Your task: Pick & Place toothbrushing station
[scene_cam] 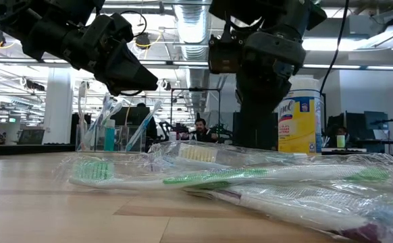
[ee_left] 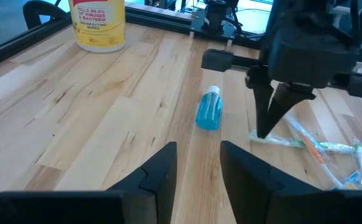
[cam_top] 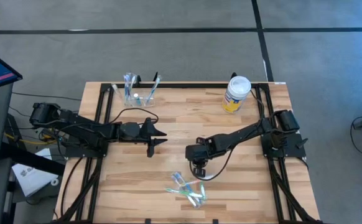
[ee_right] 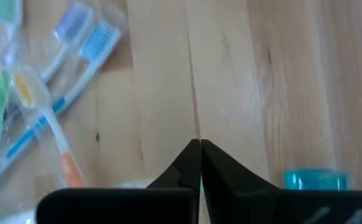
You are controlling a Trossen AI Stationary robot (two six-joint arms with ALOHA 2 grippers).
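Observation:
Several wrapped toothbrushes [cam_top: 193,194] lie in a crossed pile near the table's front edge. The right wrist view shows blue-bristled [ee_right: 98,42] and orange-handled [ee_right: 58,134] brushes at left. Above the wood, beside the pile, my right gripper is shut, its tips meeting with nothing visible between them. A small blue bottle lies on the table; a teal part of it [ee_right: 318,180] shows in the right wrist view. My left gripper is open and empty, off to the left. At the back left, a clear holder [cam_top: 135,101] contains brushes.
A yellow-labelled wipes canister [cam_top: 235,94] stands at the back right. Dark rails [cam_top: 187,86] frame the table's back and sides. Bare wood fills the space between the arms and toward the back.

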